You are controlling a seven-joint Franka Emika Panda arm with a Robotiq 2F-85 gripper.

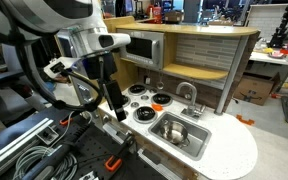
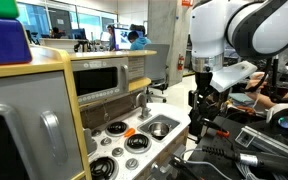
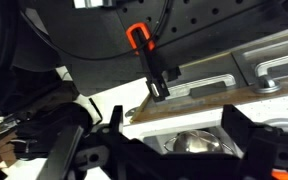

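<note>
My gripper hangs in front of the toy kitchen's counter, near the burners. Its dark fingers stand apart in the wrist view, and nothing shows between them. A metal pot sits in the sink, to the right of the gripper in exterior view 1. Beside the burners, on the sink side, lies a small orange thing; another orange patch shows at the wrist view's lower right edge. Exterior view 2 also has the pot in the sink, with my gripper to the right of it.
A faucet rises behind the sink. The microwave and wooden shelf stand above the counter. An orange-handled clamp and loose cables lie in front. The white counter right of the sink is clear.
</note>
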